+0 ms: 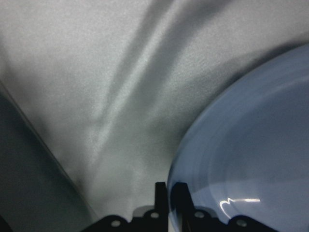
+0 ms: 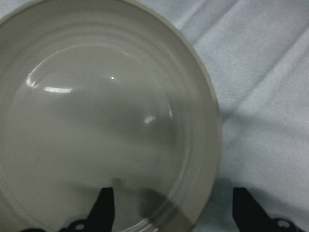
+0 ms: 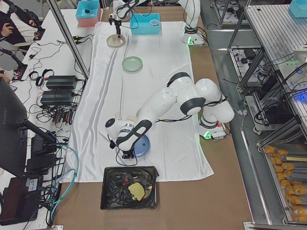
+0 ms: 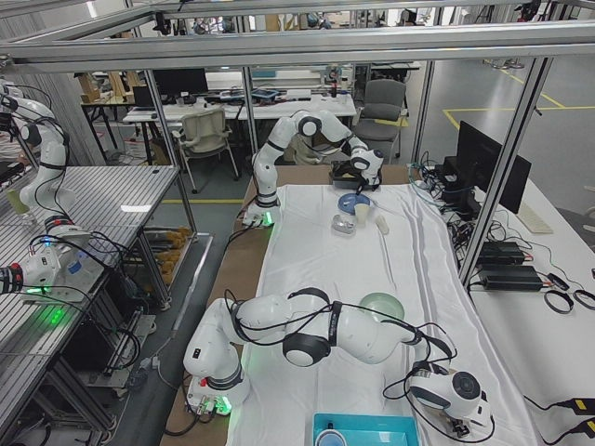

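Observation:
A blue plate (image 3: 143,145) lies on the white cloth; in the left wrist view my left gripper is shut on its near-side rim (image 1: 193,130). At the far end, a beige plate (image 2: 96,121) fills most of the right wrist view, and my right gripper is open, its fingers on either side of the plate's rim. A green plate (image 3: 132,63) lies between the two arms on the cloth.
A black tray (image 3: 128,201) with food pieces sits at the near end. A turquoise bin (image 3: 145,29) stands beside the beige plate. A cup (image 4: 363,213) and other small items stand by the blue plate.

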